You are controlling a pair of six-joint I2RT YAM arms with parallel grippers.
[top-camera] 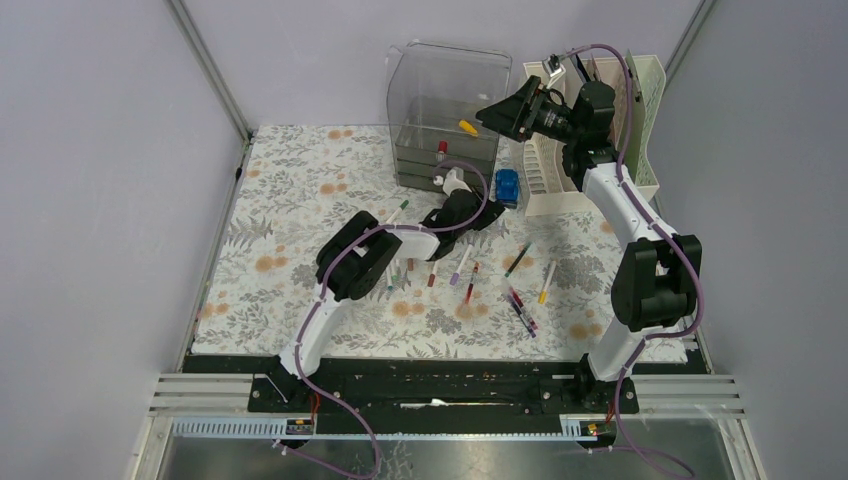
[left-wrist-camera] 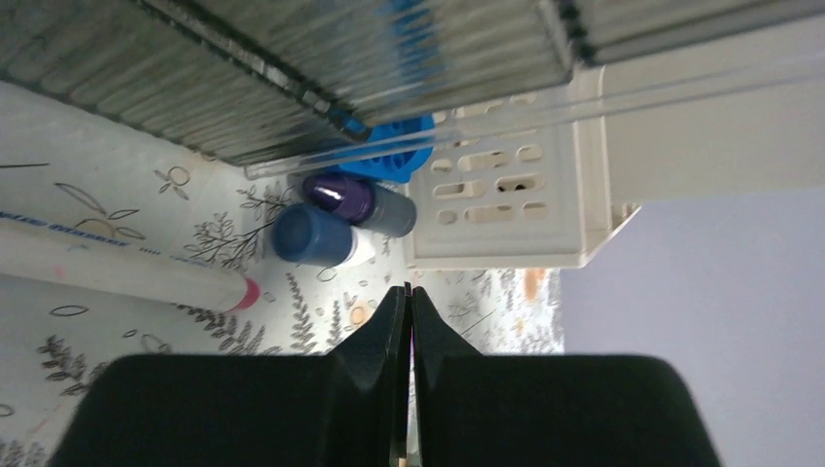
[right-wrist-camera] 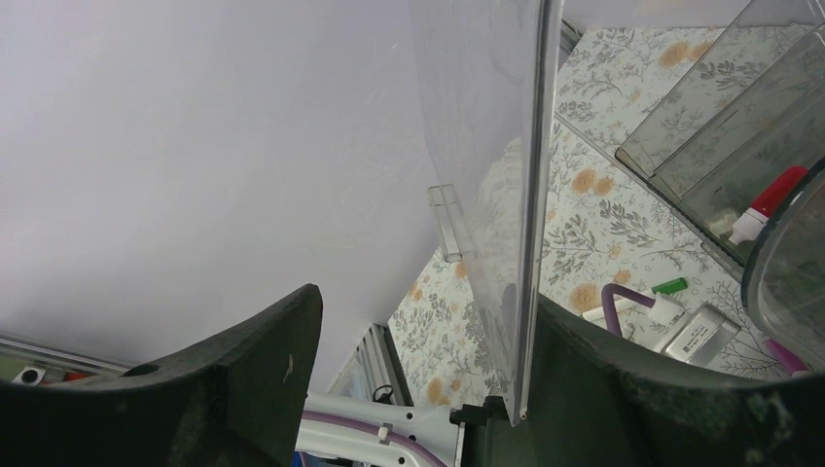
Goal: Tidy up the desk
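Note:
My left gripper is shut, low at the front of the clear acrylic box (top-camera: 448,80); a sliver of pink shows at its fingertips, mostly hidden. Beyond it lie a blue cap (left-wrist-camera: 306,233), a purple cap (left-wrist-camera: 340,195), a white marker (left-wrist-camera: 136,272) and a blue object (top-camera: 506,186). Scattered markers (top-camera: 517,258) lie on the desk. My right gripper (top-camera: 500,114) is high over the box, part open around the edge of a clear panel (right-wrist-camera: 530,214); whether it grips it I cannot tell.
A cream slotted organiser (top-camera: 545,200) stands right of the box. A red-capped item (right-wrist-camera: 778,195) and a yellow one (top-camera: 468,128) are inside the box. The desk's left half is mostly clear.

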